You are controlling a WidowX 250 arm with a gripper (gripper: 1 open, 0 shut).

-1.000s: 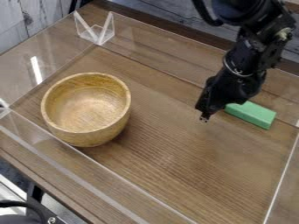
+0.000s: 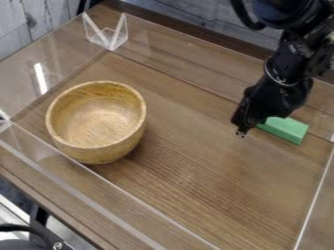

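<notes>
The black gripper [image 2: 245,125] hangs low on the right side of the table, its tips shut, with nothing visible between them. Just right of and partly behind it lies a green rectangular block [image 2: 284,132], its left end hidden by the gripper. A yellow wooden bowl [image 2: 96,146] sits on the left.
The wooden table [image 2: 170,195] is clear in front and in the middle. A clear plastic piece [image 2: 102,34] stands at the back left corner. A grey plank wall runs behind.
The gripper has moved slightly right, toward the green block, covering a little more of its left end.
</notes>
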